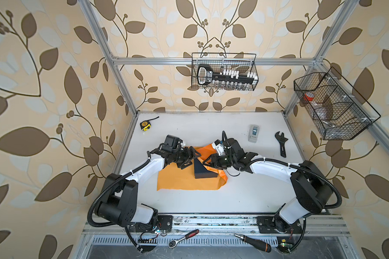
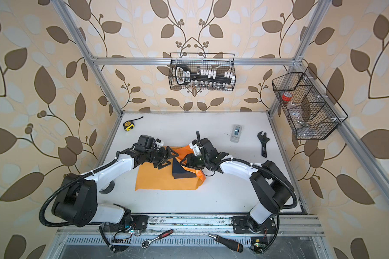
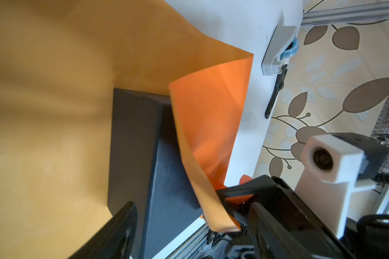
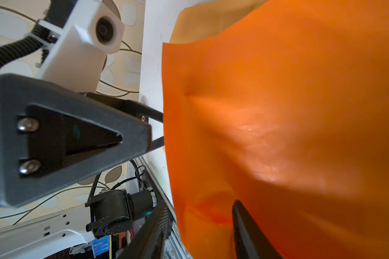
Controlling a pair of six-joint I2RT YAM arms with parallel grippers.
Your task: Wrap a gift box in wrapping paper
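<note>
The dark gift box [image 1: 205, 172] rests on orange wrapping paper [image 1: 172, 179] spread over the table. In the left wrist view, the paper's right side [image 3: 211, 108] is raised and folded in over part of the box [image 3: 172, 181]. My left gripper [image 1: 192, 158] is open above the box's left side, with nothing held between its fingers. My right gripper [image 1: 208, 163] is at the box's right side, part open. In the right wrist view, the raised paper [image 4: 194, 172] runs down between its fingers without being visibly pinched.
At the back left lies a yellow tape measure [image 1: 145, 125]. A grey device [image 1: 253, 133] and a black wrench [image 1: 281, 143] lie at the right. A white tape dispenser [image 3: 277, 51] stands beyond the paper. A ratchet and a screwdriver lie on the table's front strip.
</note>
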